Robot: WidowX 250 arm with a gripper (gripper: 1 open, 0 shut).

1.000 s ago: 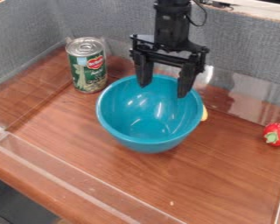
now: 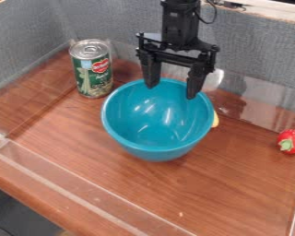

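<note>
My black gripper (image 2: 173, 77) hangs open over the back part of a light blue bowl (image 2: 155, 130), its fingers apart with nothing seen between them. The bowl looks empty. A green can (image 2: 91, 73) stands upright to the left of the bowl. A red strawberry (image 2: 290, 142) lies at the right. A small yellow thing (image 2: 214, 120) is mostly hidden behind the bowl's right side.
The wooden tabletop (image 2: 107, 194) is otherwise clear in front and to the left of the bowl. Grey padded walls (image 2: 27, 46) close in the back and left, with clear plastic edging along the sides.
</note>
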